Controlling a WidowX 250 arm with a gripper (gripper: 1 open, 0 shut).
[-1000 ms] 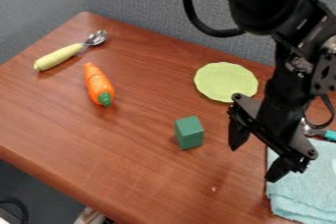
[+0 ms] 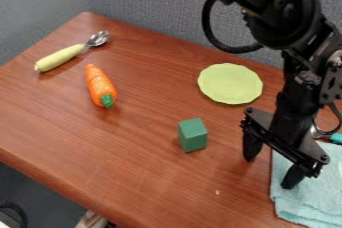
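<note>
My gripper [image 2: 274, 160] is low at the right of the table, its black fingers open and spread, one near the bare wood and the other over a pale blue cloth [image 2: 310, 199]. A green cube [image 2: 193, 135] sits to its left, apart from it.
An orange carrot [image 2: 99, 85] and a spoon with a yellow handle [image 2: 60, 57] lie at the left. A light green disc [image 2: 230, 83] lies behind the cube. The wooden table [image 2: 127, 157] is clear around the middle and front left.
My gripper has moved down and slightly to the right, closer to the cloth and table. The objects on the table have not visibly moved.
</note>
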